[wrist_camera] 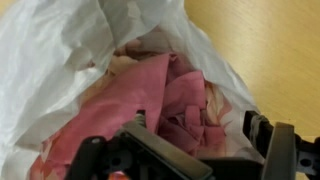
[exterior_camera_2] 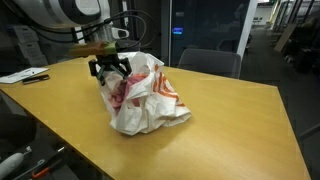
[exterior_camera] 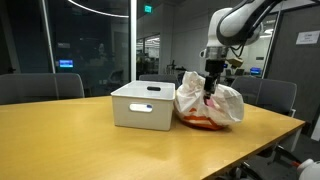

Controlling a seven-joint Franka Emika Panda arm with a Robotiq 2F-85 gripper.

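Note:
A crumpled white plastic bag (exterior_camera: 228, 104) with orange marks stands on the table, its mouth open. Pinkish-red cloth (wrist_camera: 128, 100) lies inside it, seen from above in the wrist view. My gripper (exterior_camera: 211, 85) points down at the bag's mouth, its fingertips right by the cloth and the white plastic. In the wrist view the two dark fingers (wrist_camera: 258, 130) stand well apart, the gap between them over the cloth and bag edge. Exterior view 2 shows the gripper (exterior_camera_2: 113, 74) at the bag's top, partly hidden by plastic. Nothing is visibly gripped.
A white-grey box (exterior_camera: 143, 105) stands beside the bag in exterior view 1. The wooden table (exterior_camera: 60, 140) is otherwise clear on that side. Dark chairs (exterior_camera_2: 209, 63) line its far edge.

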